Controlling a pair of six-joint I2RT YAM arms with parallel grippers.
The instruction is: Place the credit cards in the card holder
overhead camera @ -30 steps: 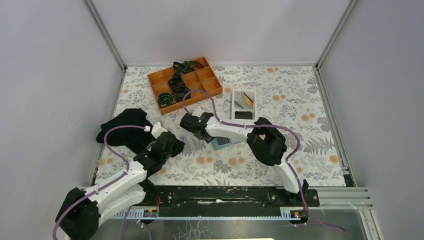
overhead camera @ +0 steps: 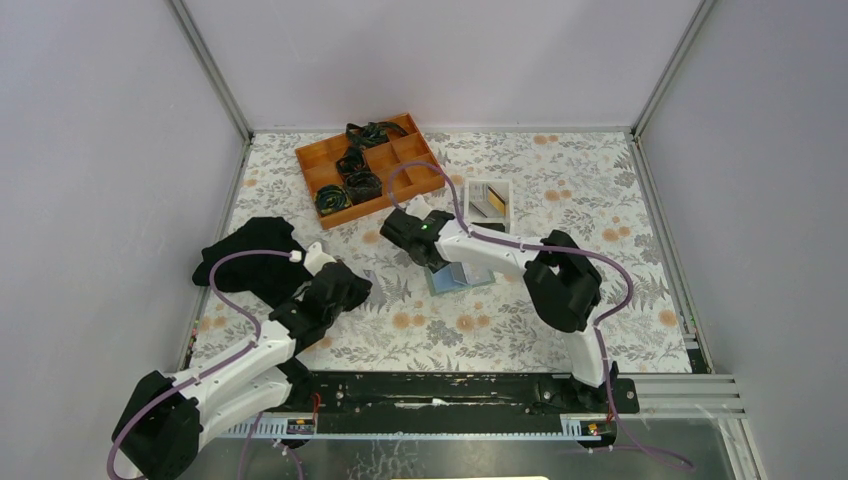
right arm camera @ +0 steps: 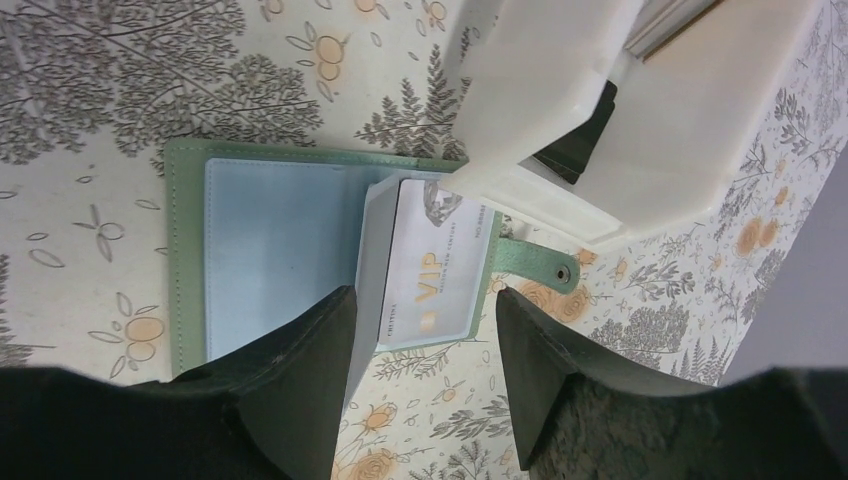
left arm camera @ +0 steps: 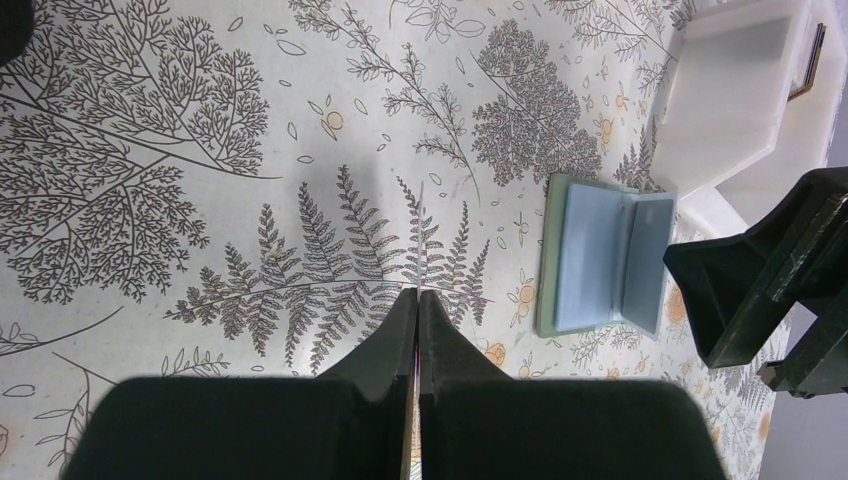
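Observation:
The card holder [right arm camera: 280, 250] lies open, green outside with light-blue inner pages [left arm camera: 590, 260]; a white VIP card [right arm camera: 435, 270] shows on its right part, beside an upright flap. A white box [overhead camera: 488, 200] with cards stands behind it; its white compartments fill the upper right wrist view. My right gripper hangs over the holder with its fingers apart and nothing seen between them. My left gripper is shut over bare table left of the holder, a thin card seen edge-on between its fingertips.
A wooden tray [overhead camera: 410, 175] with coiled dark straps stands at the back left. A black cloth [overhead camera: 250, 255] lies on the left. The table's right side is clear.
The right arm has moved right and toward the back, uncovering more of the holder in the top view. The left arm has not visibly moved.

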